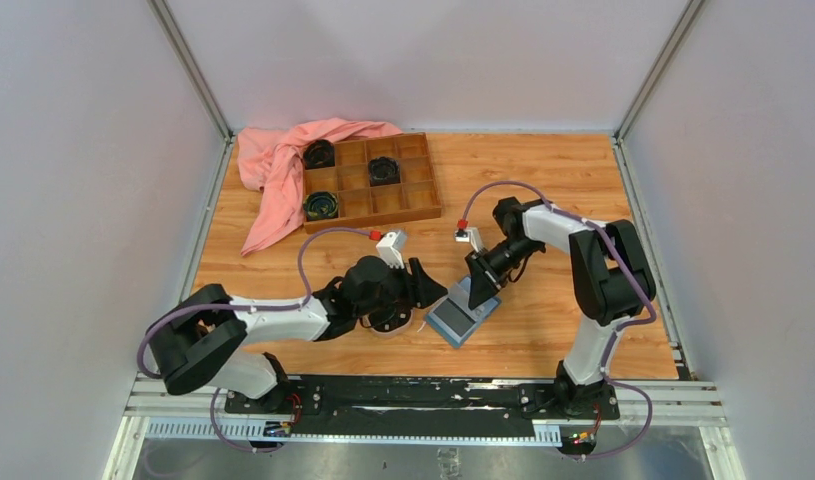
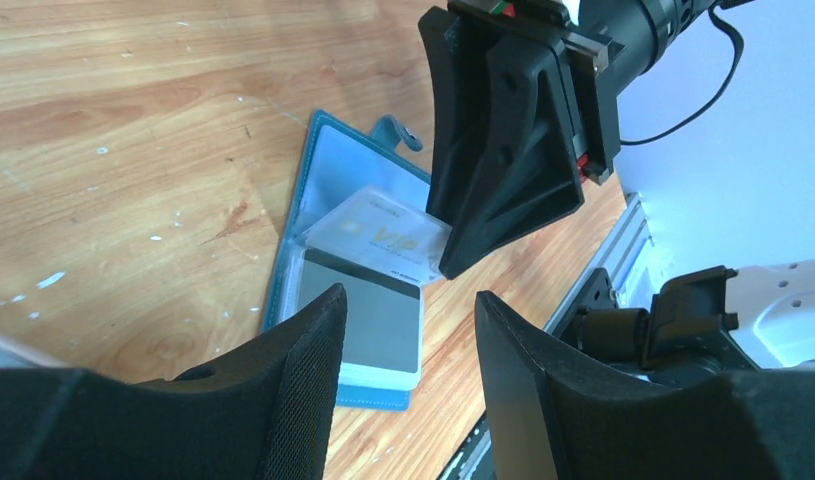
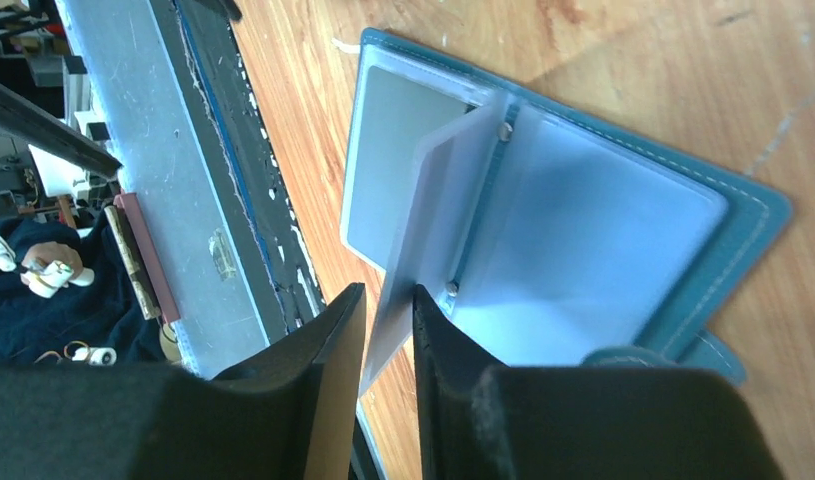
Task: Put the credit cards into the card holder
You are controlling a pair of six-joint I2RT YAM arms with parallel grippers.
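The blue card holder [image 1: 455,322] lies open on the table, with its pages showing. In the left wrist view, a card lettered VIP [image 2: 381,238] shows in a lifted, tilted page above a grey pocket [image 2: 368,315]. My right gripper has its fingers parted around that raised page [image 3: 433,200], which stands edge-on between them; wood shows beside it in the gap. Left of the holder, my left gripper is open, nothing between its fingers. A white container [image 1: 395,333] is mostly hidden beneath the left arm.
At the back stand a wooden compartment tray [image 1: 413,180] with dark round pieces and a pink cloth [image 1: 273,190]. My two grippers are close together at the holder. Table on the far right is bare.
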